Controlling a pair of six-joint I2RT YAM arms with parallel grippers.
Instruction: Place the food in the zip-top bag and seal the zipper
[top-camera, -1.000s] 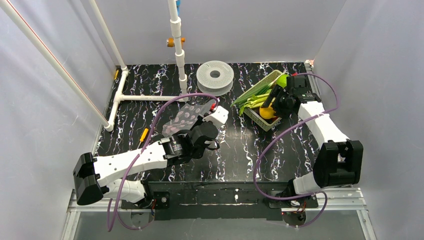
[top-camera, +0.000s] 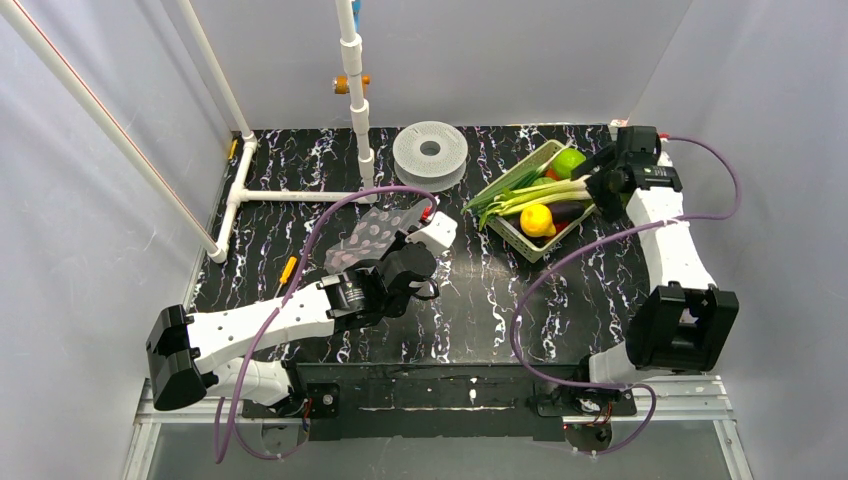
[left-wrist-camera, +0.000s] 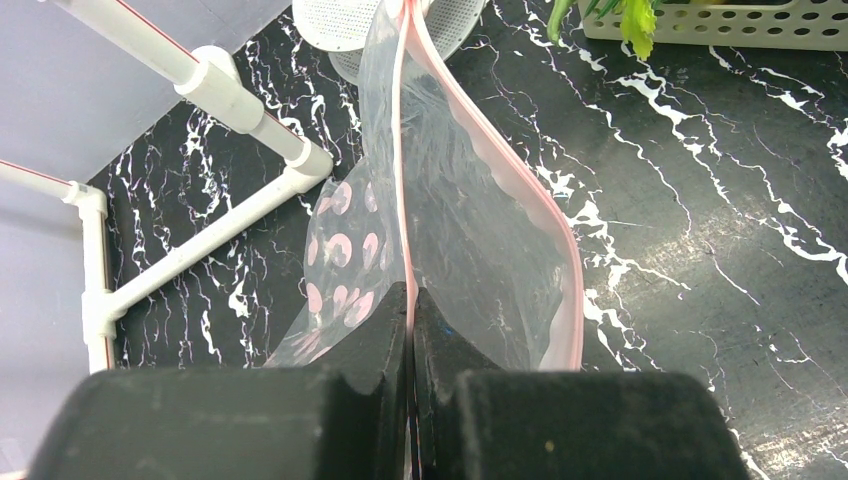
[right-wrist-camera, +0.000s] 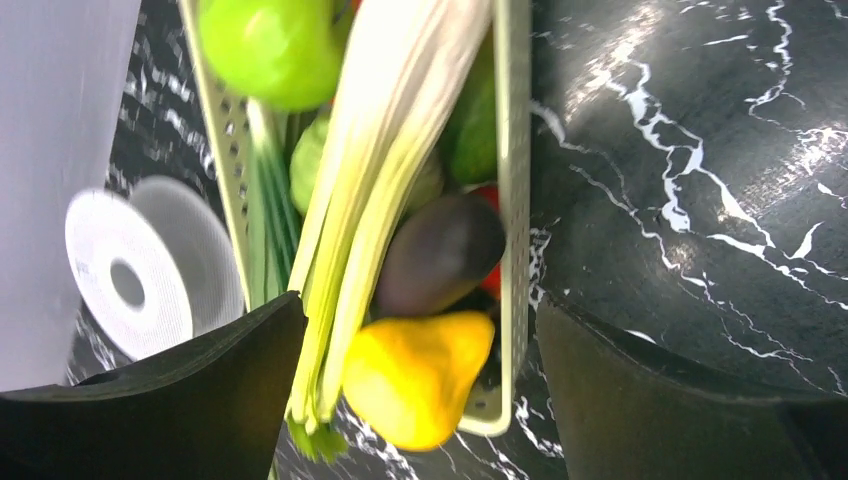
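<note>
The zip top bag (left-wrist-camera: 480, 230), clear plastic with pink spots and a pink zipper, stands partly open in the left wrist view; my left gripper is shut on its edge. The green plastic basket (top-camera: 490, 235) at the back right holds celery (right-wrist-camera: 350, 240), a yellow pepper (right-wrist-camera: 410, 380), an eggplant (right-wrist-camera: 435, 250), a green round item (right-wrist-camera: 270, 45) and other produce. My right gripper hangs open over the basket's right end, with its fingers apart above the produce and nothing visibly held.
A white spool (top-camera: 430, 155) sits at the back middle. White pipes (top-camera: 290, 195) frame the back left, and a yellow-handled tool (top-camera: 288, 268) lies at the left. The table's front middle is clear, crossed above by a purple cable.
My right arm has moved right and back, away from over the yellow pepper, uncovering more of the basket's contents. The left arm and bag are unchanged.
</note>
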